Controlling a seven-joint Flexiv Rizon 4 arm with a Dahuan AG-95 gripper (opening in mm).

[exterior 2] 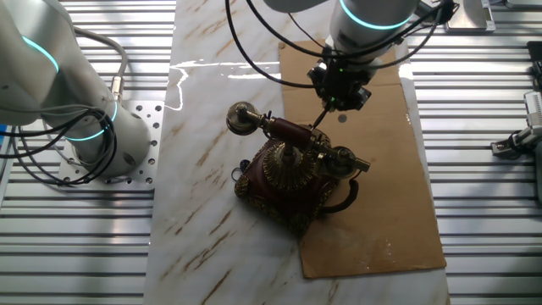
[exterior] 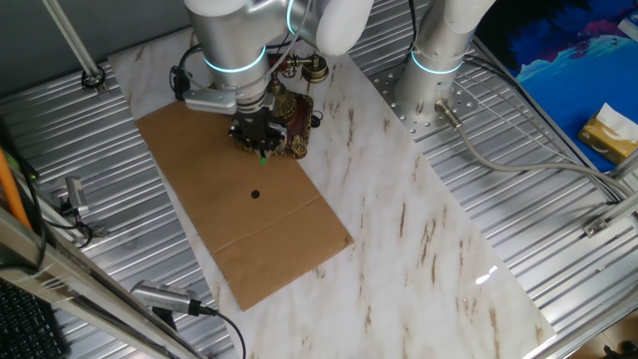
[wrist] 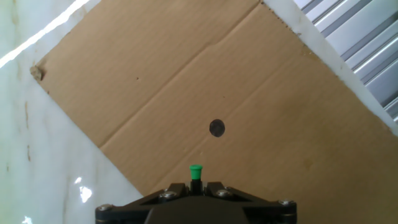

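My gripper is shut on a small green piece (wrist: 196,170), whose flared end sticks out past the fingertips. In exterior view 1 the gripper (exterior: 259,140) points down above the upper part of a brown cardboard sheet (exterior: 239,239), and the green piece (exterior: 263,159) shows below it. A flat dark round spot (wrist: 217,128) lies on the cardboard, apart from the green piece and ahead of it in the wrist view. Whether that spot is a disc or a hole, I cannot tell.
An ornate red and gold telephone (exterior 2: 292,174) stands close beside the gripper, partly over the cardboard. The marble-patterned tabletop (exterior: 399,269) is bare on the robot-base side. A tissue box (exterior: 610,138) sits far off to the right.
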